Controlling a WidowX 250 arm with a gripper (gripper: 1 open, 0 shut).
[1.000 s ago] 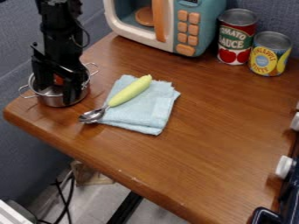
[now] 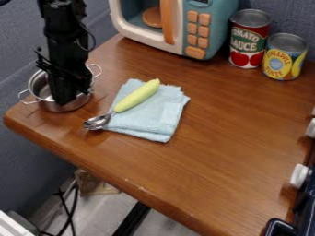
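My black gripper [image 2: 64, 85] reaches down into the steel pot [image 2: 43, 95] at the table's left edge; its fingers are dark against the pot, so whether they hold anything is hidden. To the right, a metal spoon with a yellow handle rests on a folded light-blue cloth [image 2: 157, 118], its bowl sticking out past the cloth's lower-left edge.
A toy microwave [image 2: 197, 23] stands at the back, with a tomato can [image 2: 248, 41] and a yellow-label can [image 2: 283, 59] to its right. A dark appliance with white knobs [image 2: 299, 194] lines the right edge. The middle and front of the wooden table [image 2: 222, 147] are clear.
My gripper has shifted slightly within the pot since a second ago; the other objects have not moved.
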